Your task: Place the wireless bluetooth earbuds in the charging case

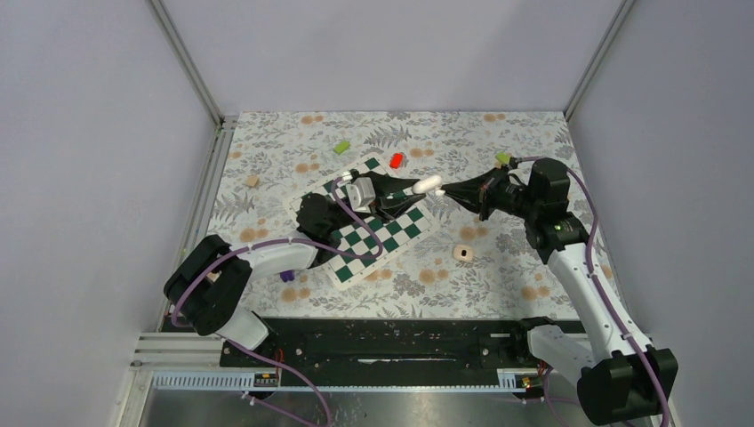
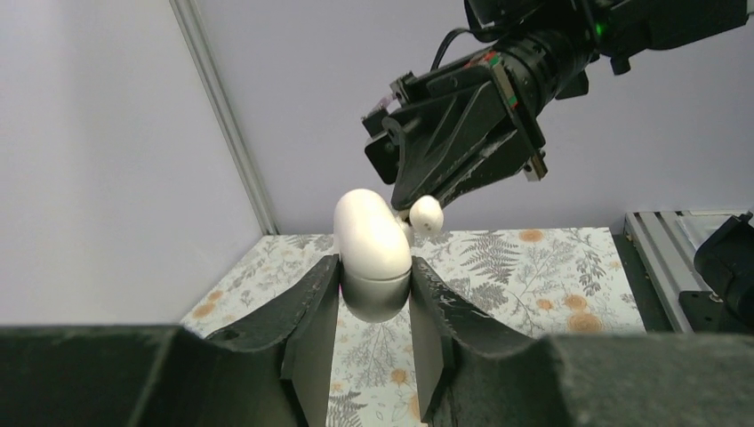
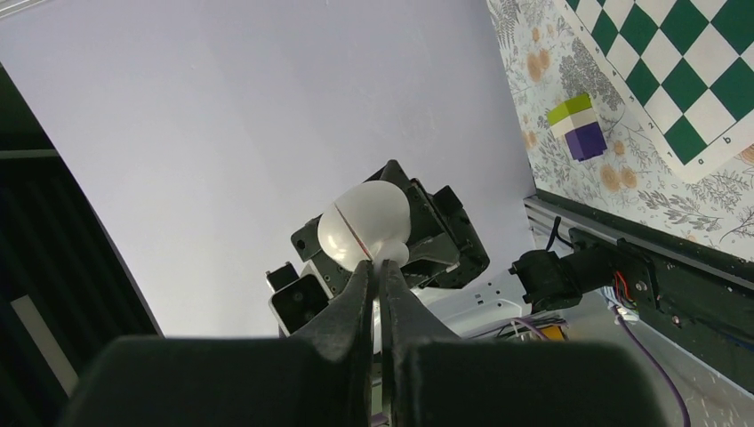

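Observation:
The white, rounded charging case (image 1: 429,184) is between the fingers of my left gripper (image 1: 418,189), above the table. In the left wrist view the case (image 2: 366,233) stands upright in the fingertips, with a seam around it; the lid looks shut. My right gripper (image 1: 445,189) is shut at the case's right side, with a small white earbud (image 2: 427,215) at its fingertips. From the right wrist view, the earbud (image 3: 391,253) sits right in front of the case (image 3: 366,222); whether they touch, I cannot tell. No second earbud can be made out.
A green-and-white checkered board (image 1: 400,233) lies under the left arm. Scattered around are a red block (image 1: 397,160), a green block (image 1: 341,147) and a pale piece with a dark hole (image 1: 463,253). The table's front right is mostly clear.

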